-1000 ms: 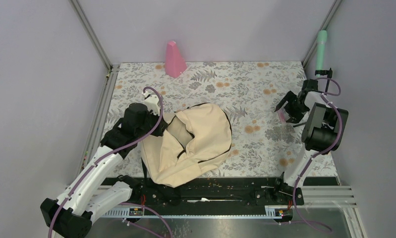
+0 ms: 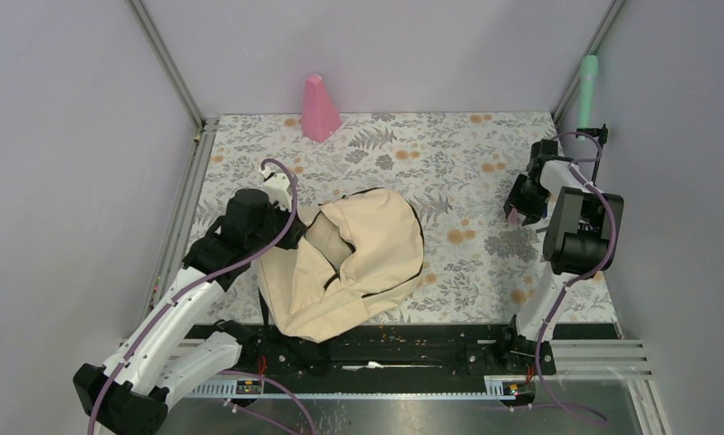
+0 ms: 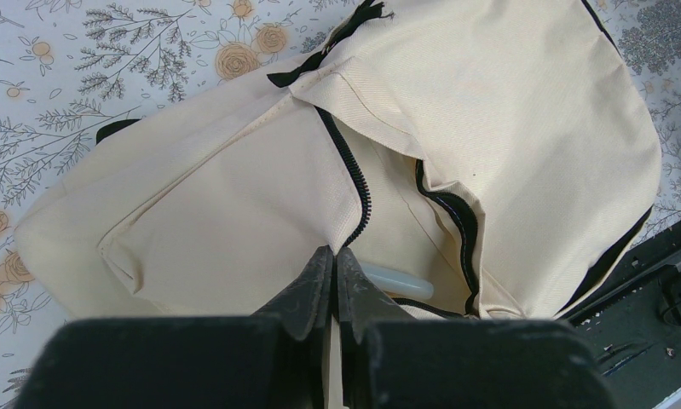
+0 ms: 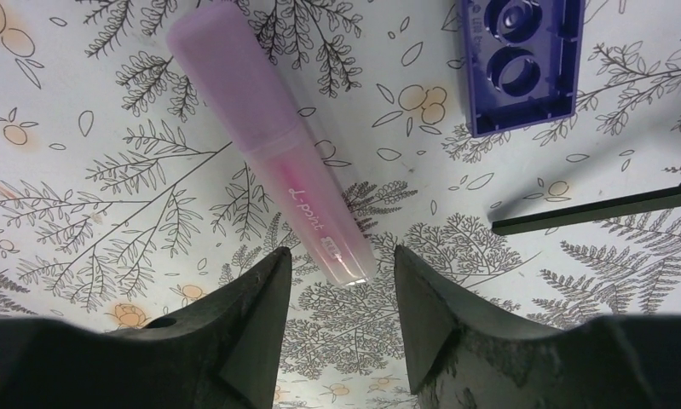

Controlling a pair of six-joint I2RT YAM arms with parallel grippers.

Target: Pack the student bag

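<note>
The cream bag [image 2: 381, 236] lies on the left half of the table, its zipped mouth gaping. My left gripper is shut at the edge of that mouth, its tips on the cream cloth beside the black zipper [image 3: 354, 175]. Inside the opening a pale rounded item [image 3: 396, 281] shows. On the table at the right lies a pink marker [image 4: 277, 141], slanted across the right wrist view. Its clear-pink end sits between and just beyond the parted fingers of my right gripper, which touch nothing that I can see.
Near the marker lie a blue plastic piece with round rings [image 4: 524, 68] and a dark thin stick [image 4: 592, 211]. A pink tapered block [image 2: 319, 111] stands at the back edge. The table's middle is bare.
My right gripper has shifted slightly left and its fingers have come closer together over the marker. The left arm and the bag have stayed still.
</note>
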